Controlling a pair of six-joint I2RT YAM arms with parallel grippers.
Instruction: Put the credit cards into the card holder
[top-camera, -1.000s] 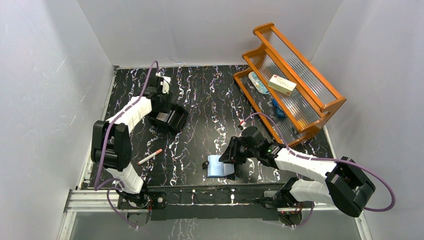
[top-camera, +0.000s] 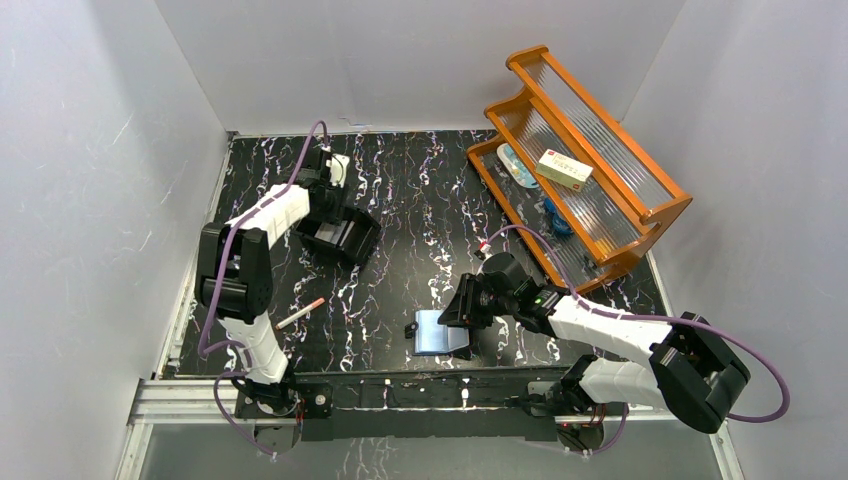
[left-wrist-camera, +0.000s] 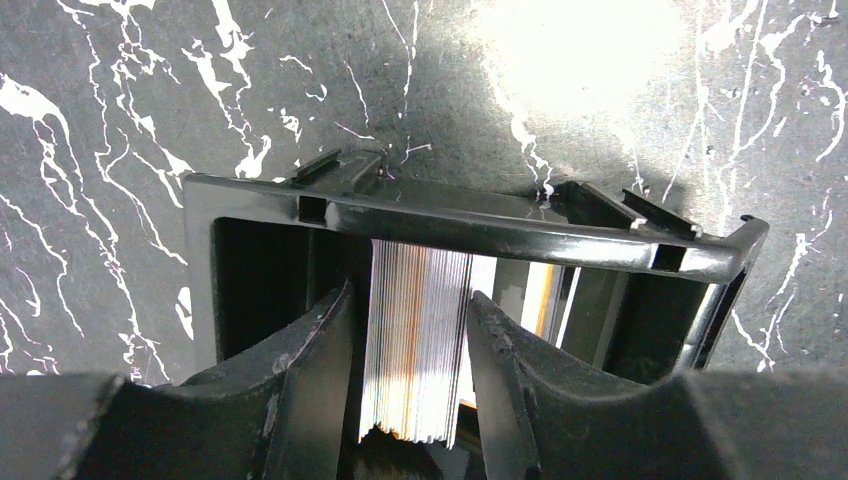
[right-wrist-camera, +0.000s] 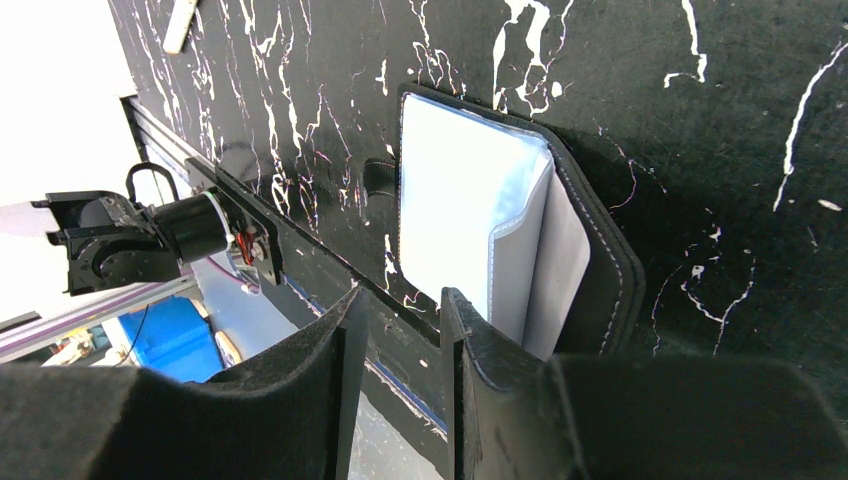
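A tight stack of cards (left-wrist-camera: 415, 330) stands on edge inside the black divided bin (left-wrist-camera: 480, 218), at the far left of the table in the top view. My left gripper reaches into the bin, open around the stack. Its right finger (left-wrist-camera: 490, 345) is up against or very near the stack; a dark gap shows beside the left finger (left-wrist-camera: 325, 345). The card holder (right-wrist-camera: 455, 190) lies spread open near the front edge, clear sleeves upward, one sleeve raised. Over its front part my right gripper is open, nothing between its fingers.
More thin cards or dividers (left-wrist-camera: 535, 300) stand in the bin to the right of the stack. A pen (top-camera: 300, 313) lies on the table's left. At the back right stands a wooden rack (top-camera: 590, 170) with a small box (top-camera: 564, 170). The table's middle is clear.
My left arm has swung right over the bin. The bin sits slightly further right than a second ago. My right arm and the card holder show no movement.
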